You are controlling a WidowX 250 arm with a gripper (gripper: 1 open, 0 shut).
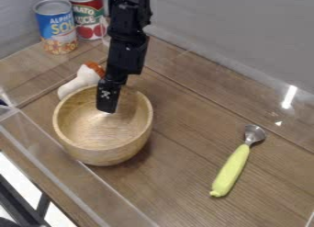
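Observation:
My black gripper [108,95] reaches down into the back part of a round wooden bowl [108,139], its fingertips just inside the rim; whether anything is between them is hard to see. A white object with an orange end [76,82] lies just behind and left of the bowl, partly hidden by the gripper and bowl. A yellow-handled metal utensil [230,168] lies on the wooden counter at the right.
Two cans, an Alpha soup can [57,28] and a red tomato can [88,19], stand in the back left corner. Counter space between bowl and utensil is clear. A wall runs along the back.

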